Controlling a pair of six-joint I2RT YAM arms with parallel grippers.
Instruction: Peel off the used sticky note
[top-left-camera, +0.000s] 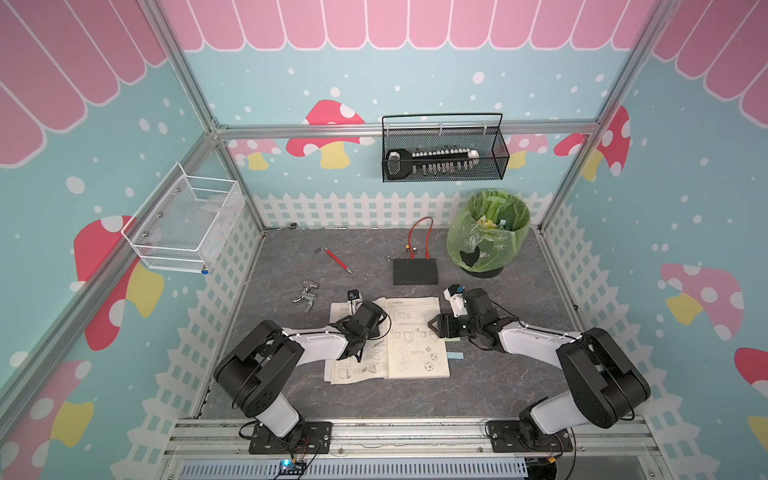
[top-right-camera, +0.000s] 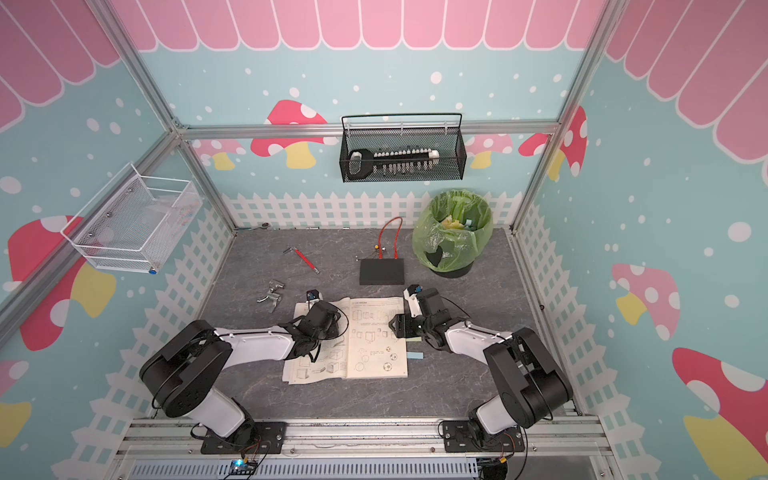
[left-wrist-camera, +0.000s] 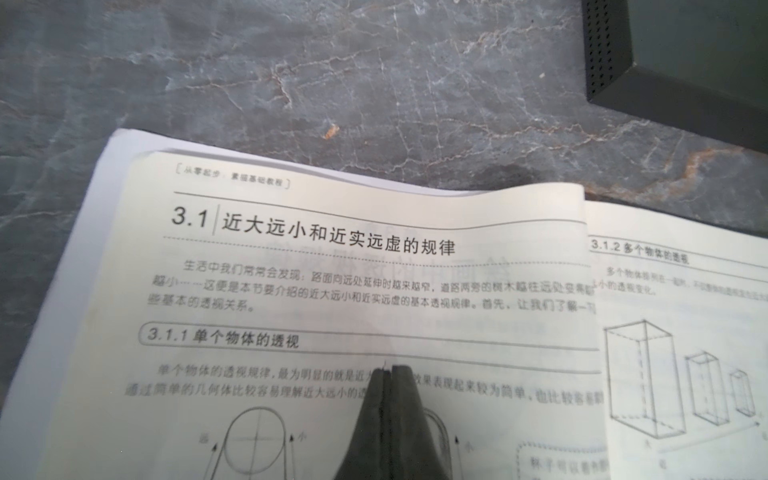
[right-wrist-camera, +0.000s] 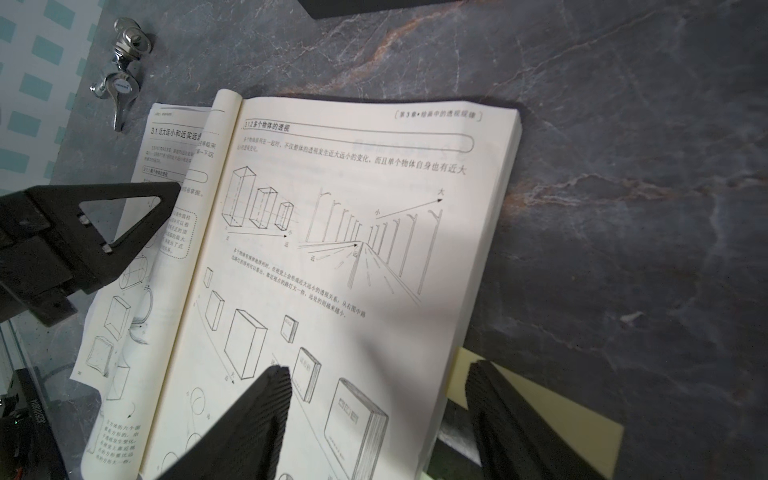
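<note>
The open book (top-left-camera: 412, 360) lies on the grey table, with a pale blue sticky tab (top-left-camera: 455, 354) protruding from its right edge. A yellow sticky note (right-wrist-camera: 568, 424) sticks out from that edge below my right gripper, whose fingers stand apart over the page edge, beside the note, with no grip visible. My left gripper is shut on the left page, nothing visible between its fingers; it also shows at the left of the right wrist view.
A black box (top-left-camera: 415, 271) with red cables, a green-lined bin (top-left-camera: 488, 232), a red-handled tool (top-left-camera: 337, 261) and metal fittings (top-left-camera: 306, 294) lie behind the book. Wire baskets hang on the walls. Bare table is free at the right.
</note>
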